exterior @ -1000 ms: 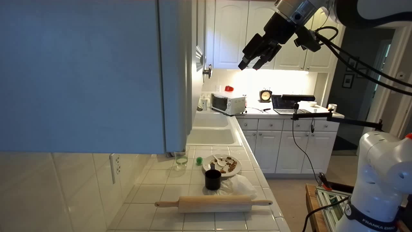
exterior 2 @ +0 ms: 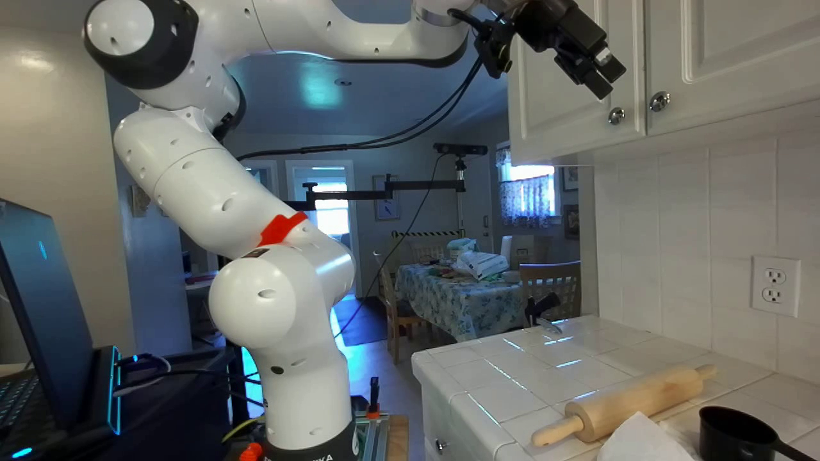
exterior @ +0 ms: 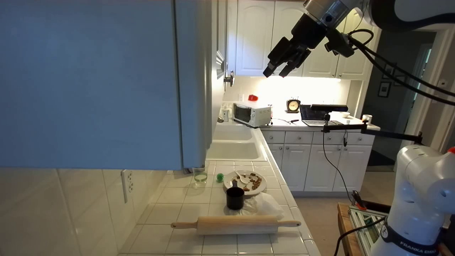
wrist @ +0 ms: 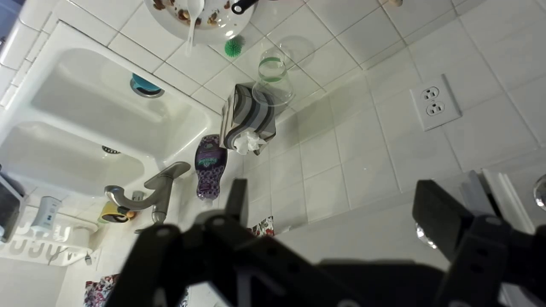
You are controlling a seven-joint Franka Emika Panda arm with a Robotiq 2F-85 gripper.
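Observation:
High above the counter, in front of the cabinets, my gripper (exterior: 275, 76) hangs open, its fingers wide apart with nothing between them in the wrist view. Below it on the white tiles lies a wooden rolling pin (exterior: 237, 224). Behind the pin stands a black cup with a handle (exterior: 235, 198), beside a crumpled white cloth or paper (exterior: 265, 206). A white plate (exterior: 261, 187) holds brown food bits and a white spoon (exterior: 242, 177). A green spiky ball (wrist: 233, 47) and a clear glass with green bands (wrist: 272, 76) are near the plate.
A double sink (wrist: 92, 97) with a faucet (wrist: 162, 192) adjoins the counter. A tissue box (wrist: 249, 120) and a purple soap bottle (wrist: 210, 166) stand by the wall. Upper cabinets (exterior 2: 576, 84) are close to the gripper. Bare tiles (exterior 2: 530, 369) lie at the counter's end.

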